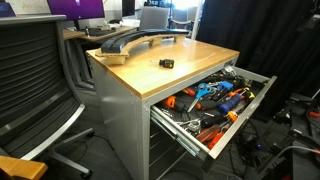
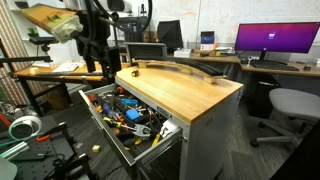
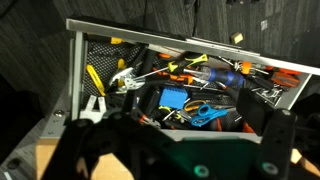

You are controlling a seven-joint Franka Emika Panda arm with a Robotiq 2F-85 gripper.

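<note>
An open drawer (image 1: 228, 133) full of tools sticks out of a wood-topped cabinet (image 1: 133, 110). From above, the wrist view shows blue-handled scissors (image 3: 208, 115), a blue box-like item (image 3: 173, 97), a yellow-handled tool (image 3: 95, 76) and several screwdrivers and pliers mixed together. My gripper is open over the drawer, its dark fingers spread at the bottom of that view with nothing held between them. Exterior view 2 has the arm above the drawer's far end, clear of the tools. Parts of the lower tools are hidden by others.
On the wooden top (image 1: 200, 57) lie a small black object (image 1: 166, 63) and a long curved piece (image 1: 140, 40) along the back edge. An office chair (image 1: 40, 85) stands beside the cabinet. A small block (image 3: 236, 38) rests on the floor outside the drawer.
</note>
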